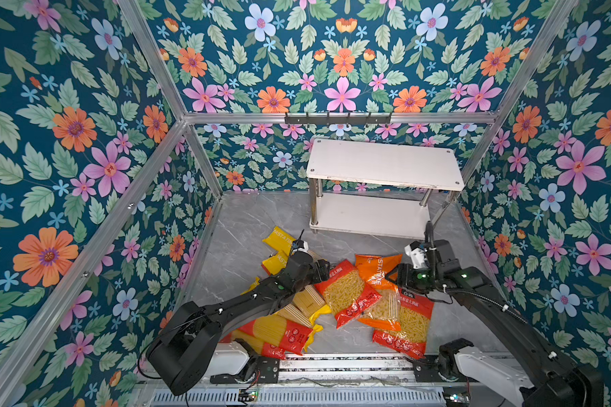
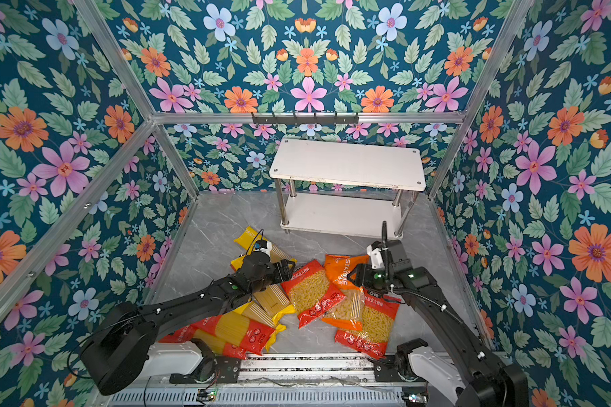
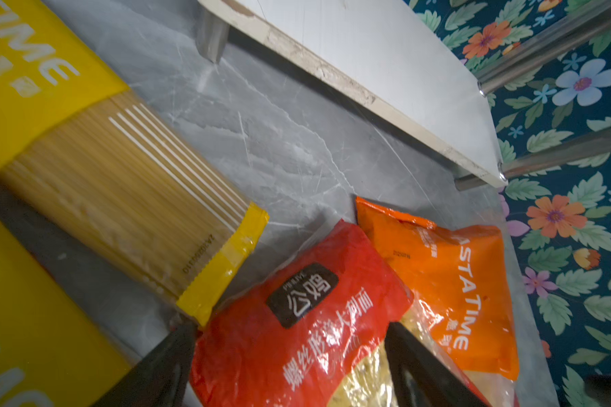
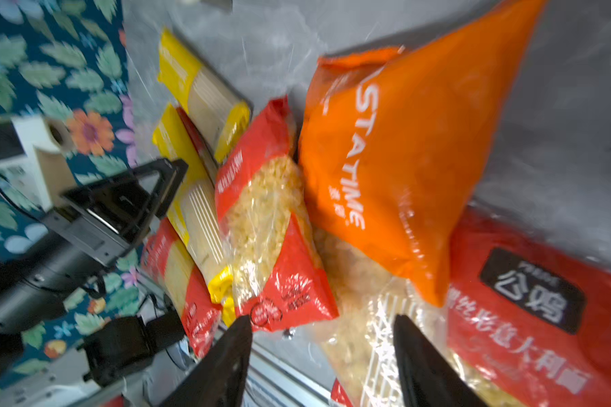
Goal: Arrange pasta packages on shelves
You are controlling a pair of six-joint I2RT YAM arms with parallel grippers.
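Observation:
Pasta packages lie in a pile on the grey floor before the shelf: yellow spaghetti packs [image 3: 142, 183], red packs [image 3: 298, 312] with short pasta, and an orange PASTATIME bag [image 4: 400, 156]. My left gripper hangs open just above the left-middle of the pile, over a red pack beside a yellow one. My right gripper is open above the orange bag and a red pack on the right. Neither shows anything held between its fingers.
The white two-tier shelf [image 1: 383, 162] stands at the back right, both boards empty, with metal posts. Bare floor lies left of the shelf. Patterned walls and metal frame rails enclose the area.

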